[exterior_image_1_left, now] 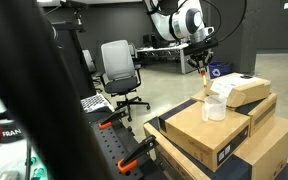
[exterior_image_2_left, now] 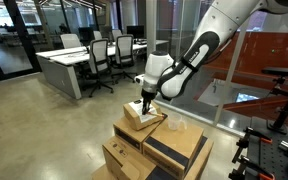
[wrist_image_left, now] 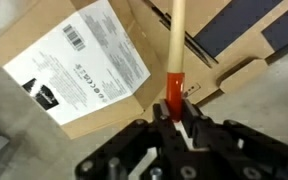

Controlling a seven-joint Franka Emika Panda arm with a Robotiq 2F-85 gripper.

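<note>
A pale wooden stick (wrist_image_left: pixel 177 40) with a red end (wrist_image_left: pixel 174 95) stretches from my gripper to the top edge of the wrist view. The red end lies right between the fingers, which are dark and hold it. In exterior view 1 my gripper (exterior_image_1_left: pixel 203 68) hangs over the boxes, with the small orange-red end (exterior_image_1_left: pixel 204 80) just beneath it. A translucent cup (exterior_image_1_left: pixel 214 108) sits on the front cardboard box (exterior_image_1_left: pixel 189 122), close to the stick.
Several cardboard boxes are stacked around the cup. A white-labelled box (wrist_image_left: pixel 79 65) lies close under the gripper in the wrist view. Behind stand an office chair (exterior_image_1_left: pixel 119 68) and desks (exterior_image_2_left: pixel 69 60). Open floor (exterior_image_2_left: pixel 44 130) spreads left of the boxes.
</note>
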